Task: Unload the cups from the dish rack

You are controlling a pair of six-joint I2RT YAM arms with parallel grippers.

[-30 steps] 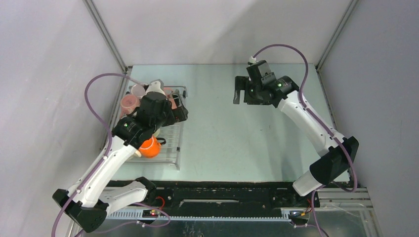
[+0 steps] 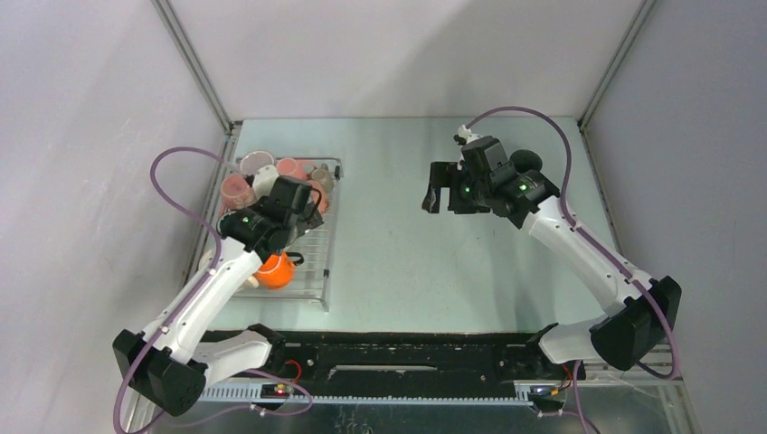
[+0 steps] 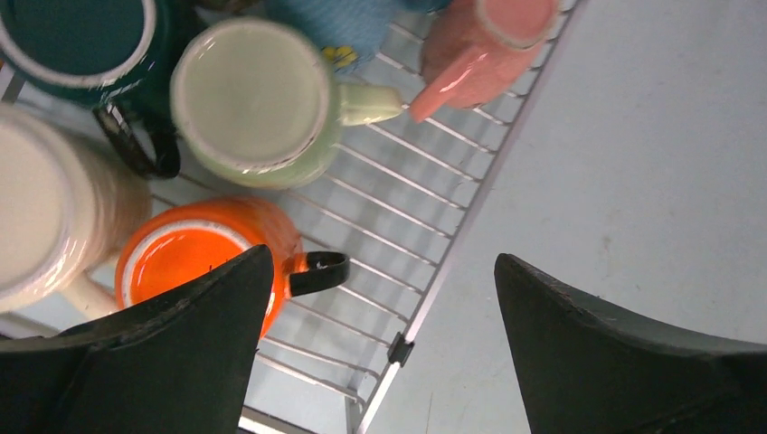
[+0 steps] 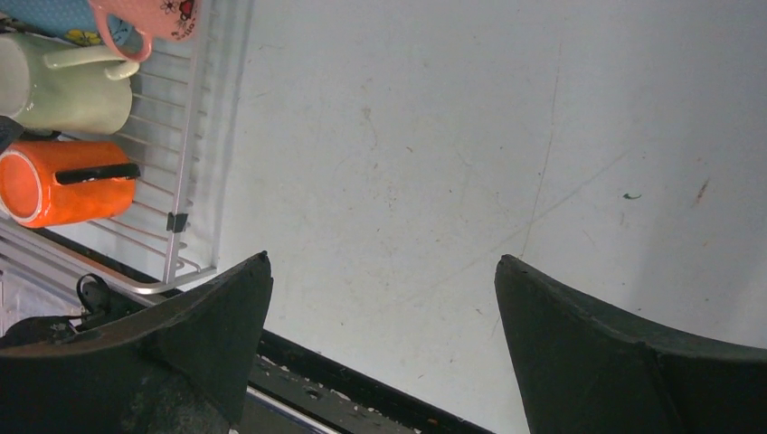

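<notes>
The dish rack [image 2: 321, 271] at the left of the top view holds several mugs, among them an orange mug [image 3: 203, 253], a pale green mug [image 3: 253, 99], a cream mug [image 3: 54, 199], a dark green mug [image 3: 81, 41] and pink mugs [image 3: 497, 45]. My left gripper hangs open over the rack, with the orange mug below and nothing between its fingers. My right gripper is open above the bare table, right of the rack, with nothing between its fingers.
The table [image 2: 398, 253] is clear in its middle. A dark round object [image 2: 525, 161] at the back right is partly behind the right arm. Walls enclose the back and both sides.
The left gripper has drawn back slightly toward the front-left. The right gripper and arm have moved toward the front. Both remain open, and the mugs look unchanged.
</notes>
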